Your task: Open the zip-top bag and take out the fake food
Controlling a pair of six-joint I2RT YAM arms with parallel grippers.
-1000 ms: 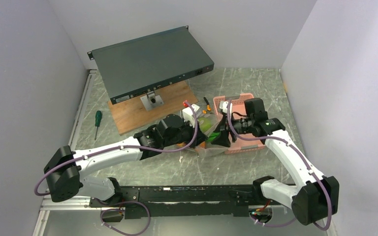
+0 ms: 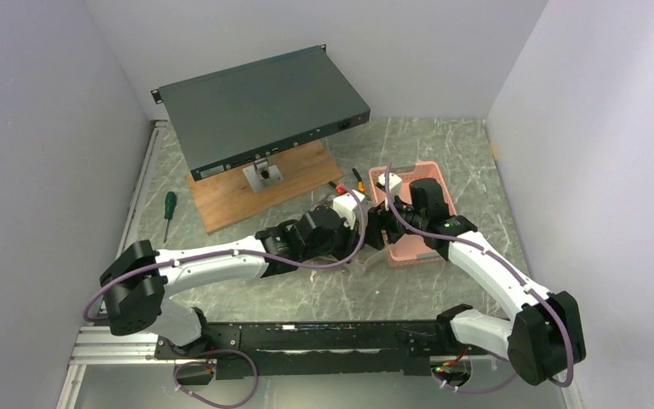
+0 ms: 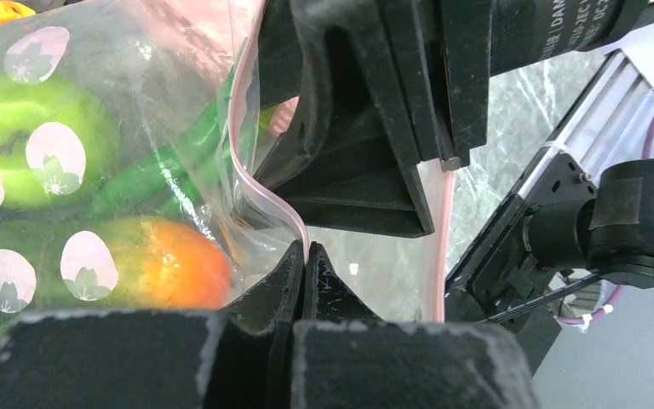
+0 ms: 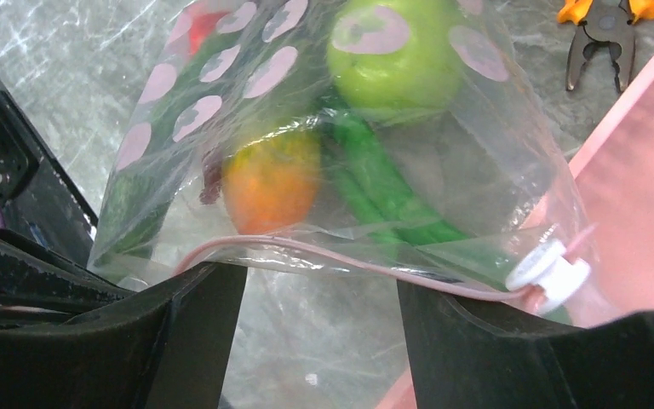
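Note:
In the left wrist view a clear zip bag (image 3: 145,111) holds a green apple (image 3: 60,102), an orange-yellow fruit (image 3: 170,264) and long green pieces; the right wrist view shows it too (image 4: 477,145), with a white slider (image 4: 545,273) on its pink seal. My left gripper is shut at the pink seal strip, whose edge runs into its fingertips. My right gripper is part open at the bag's mouth beside the left one, its fingers beneath the seal in its own view. From above, both grippers hide most of the bag.
A pink basket (image 2: 426,256) sits to the right. Pliers (image 4: 600,43) lie behind the bag. A screwdriver (image 2: 170,209) lies at left, and a large dark panel (image 2: 264,106) on a wooden board stands at the back.
My left gripper has moved right, toward the right one. My right arm has shifted slightly left and toward the back, and the bag is now more hidden from above.

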